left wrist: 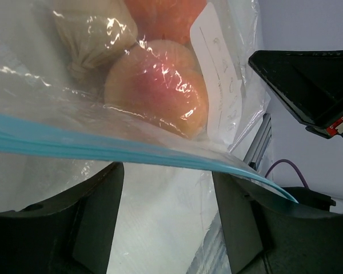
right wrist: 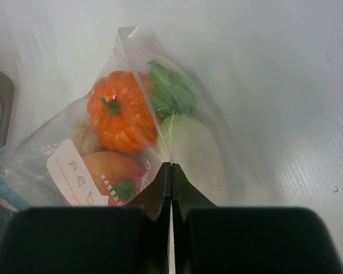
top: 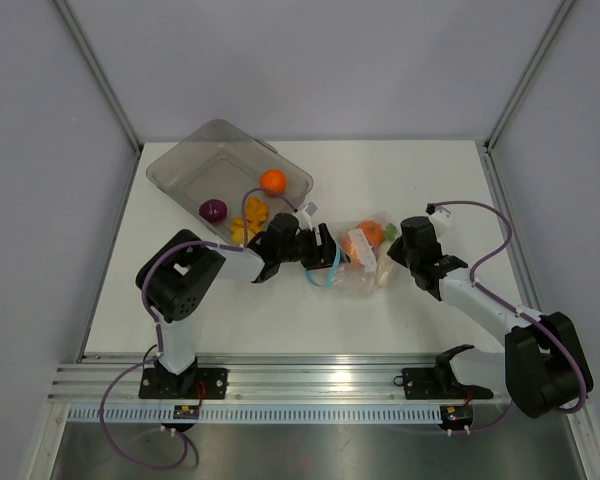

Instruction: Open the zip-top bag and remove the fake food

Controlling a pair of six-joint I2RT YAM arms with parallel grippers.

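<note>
A clear zip bag [top: 360,280] with a blue zip strip [left wrist: 103,145] holds an orange pumpkin [right wrist: 120,108], a peach [left wrist: 154,85], a tan bulb [left wrist: 91,34], green leaves [right wrist: 171,91] and a white label [right wrist: 74,171]. My left gripper [top: 320,250] is at the bag's zip end; in the left wrist view its fingers stand apart either side below the strip. My right gripper is shut at the bag's other end, with the thin clear film running to its tips.
A grey bin [top: 185,170] at the back left holds an orange fruit [top: 273,182], a purple onion [top: 213,210] and yellow pieces [top: 256,212]. The table is clear at the back right and front.
</note>
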